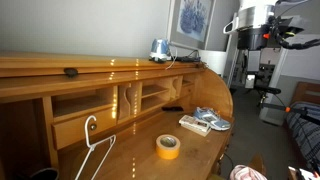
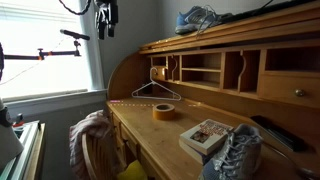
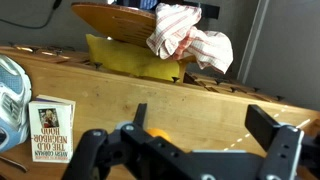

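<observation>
My gripper (image 1: pixel 258 84) hangs high at the right of exterior view 1, well above the desk, its fingers open and empty. In the wrist view its dark fingers (image 3: pixel 256 120) stand wide apart. On the wooden desk lies a roll of orange tape (image 2: pixel 163 114); the gripper body partly hides that tape (image 3: pixel 157 133) in the wrist view. A white clothes hanger (image 1: pixel 98 150) is at the left in exterior view 1. A paperback book (image 3: pixel 52 130) lies beside a grey-blue shoe (image 2: pixel 235 155) toward the other end of the desk.
Drawers and cubbyholes (image 2: pixel 205 77) line the desk's back, with another shoe (image 2: pixel 194 19) on top. A dark flat object (image 2: pixel 278 132) rests near the back. Along the front edge stands a chair with a yellow cushion (image 3: pixel 130 58) and a checked cloth (image 3: pixel 178 25). Bare desktop surrounds the tape.
</observation>
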